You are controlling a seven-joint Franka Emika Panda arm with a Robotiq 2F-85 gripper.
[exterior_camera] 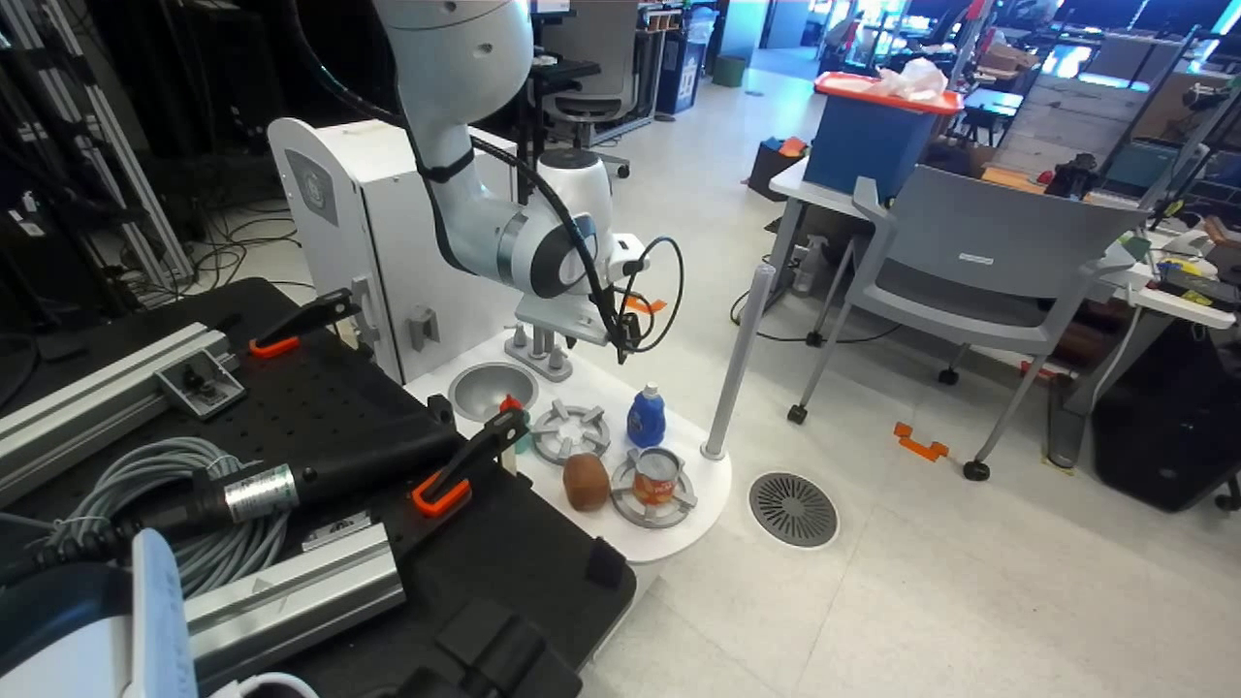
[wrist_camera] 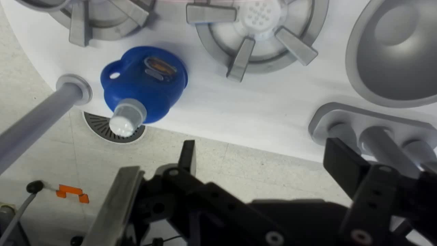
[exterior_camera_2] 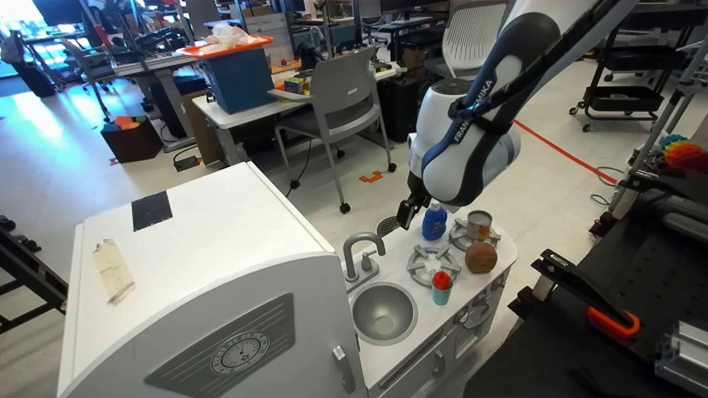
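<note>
My gripper is open, its two black fingers wide apart with only floor visible between them. In the wrist view it hangs beyond the back edge of the white counter. A blue bottle (wrist_camera: 143, 84) with a white cap stands upright on the counter, apart from my fingers and up to their left. The tin can (exterior_camera: 656, 475) rests on one burner (exterior_camera: 686, 500). Beside that burner sits a brown, rounded object (exterior_camera_2: 481, 257). A teal cup (exterior_camera_2: 441, 293) with something red on top is near the sink (exterior_camera_2: 384, 314).
The faucet (exterior_camera_2: 358, 252) rises behind the sink, close to my right finger in the wrist view. A grey post (exterior_camera: 740, 366) stands at the counter's end. The second burner (exterior_camera_2: 433, 265) is empty. A tall white cabinet (exterior_camera: 442, 233) borders the sink side.
</note>
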